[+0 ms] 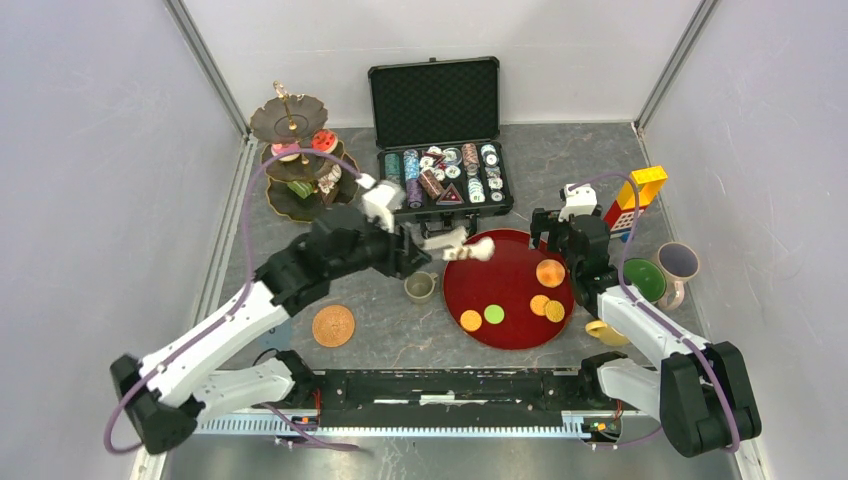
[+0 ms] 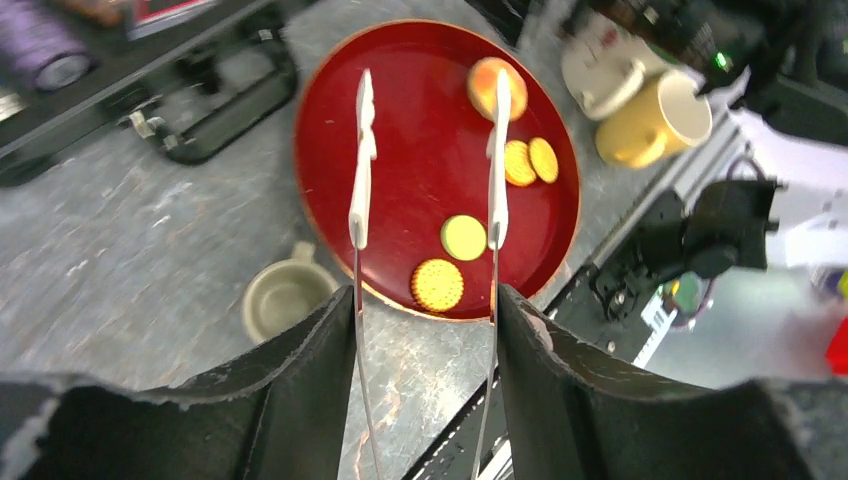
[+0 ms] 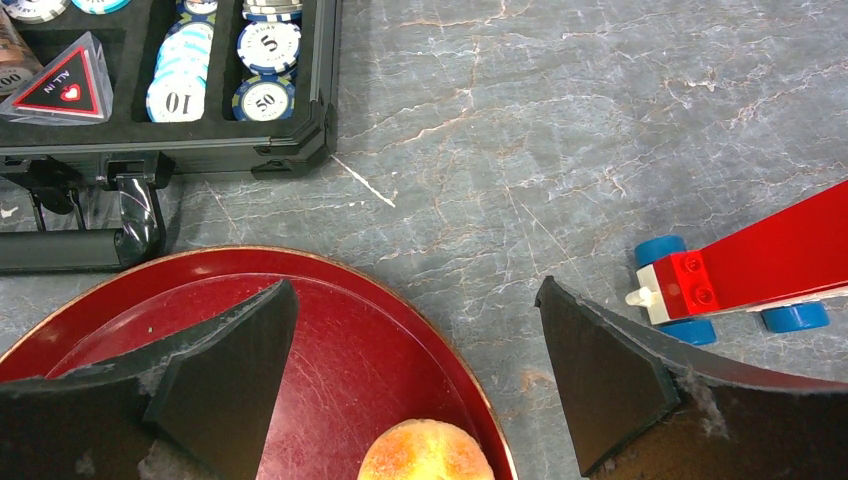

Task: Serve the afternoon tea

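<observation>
My left gripper is shut on white-tipped metal tongs (image 2: pixel 361 190); their two arms stand apart with nothing visible between them. In the top view the tongs reach over the left edge of the round red tray (image 1: pixel 500 270). On the tray are a round bun (image 1: pixel 550 273), a green disc (image 1: pixel 494 314) and several yellow biscuits (image 1: pixel 471 320). Pink and red cakes (image 1: pixel 324 141) sit on the tiered stand (image 1: pixel 287 122) at the back left. By the tray's upper right edge, my right gripper is open and empty.
A small grey cup (image 1: pixel 419 288) stands left of the tray. An open case of poker chips (image 1: pixel 435 100) is behind it. Mugs (image 1: pixel 679 262) and a red-yellow toy (image 1: pixel 640 195) occupy the right side. A woven coaster (image 1: pixel 333 326) lies front left.
</observation>
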